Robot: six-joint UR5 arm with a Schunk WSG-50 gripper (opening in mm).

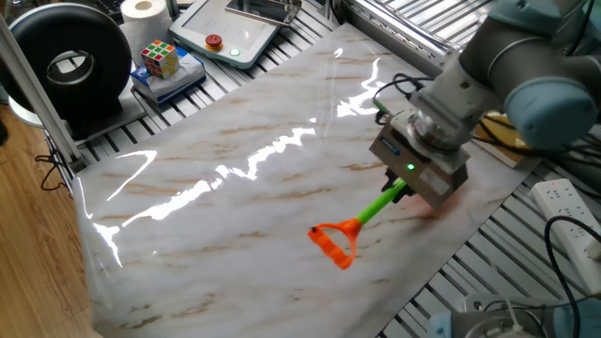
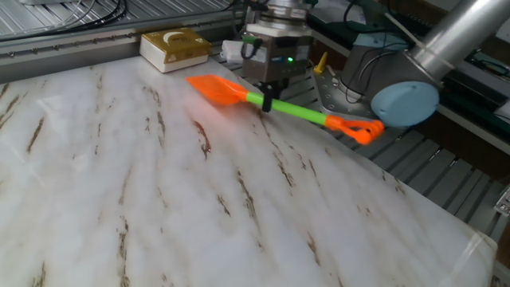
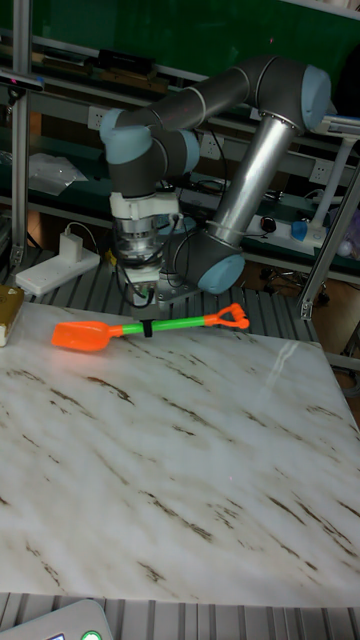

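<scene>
A toy shovel has a green shaft (image 1: 379,204), an orange D-shaped handle (image 1: 335,246) and an orange scoop (image 2: 217,89). My gripper (image 2: 271,104) is shut on the middle of the green shaft, pointing downward. In exterior view 2 the shovel lies nearly level in its grasp, scoop to the left and handle to the right. It seems to hang a little above the marble-patterned table top (image 3: 202,459), near the edge by the arm's base. Exterior view 1 hides the scoop behind the gripper body.
A tan and white box (image 2: 175,49) stands at the table edge close to the scoop. A white power strip (image 1: 568,221) lies off the table. Across the table are a Rubik's cube (image 1: 160,58) and a black spool (image 1: 66,70). Most of the marble top is clear.
</scene>
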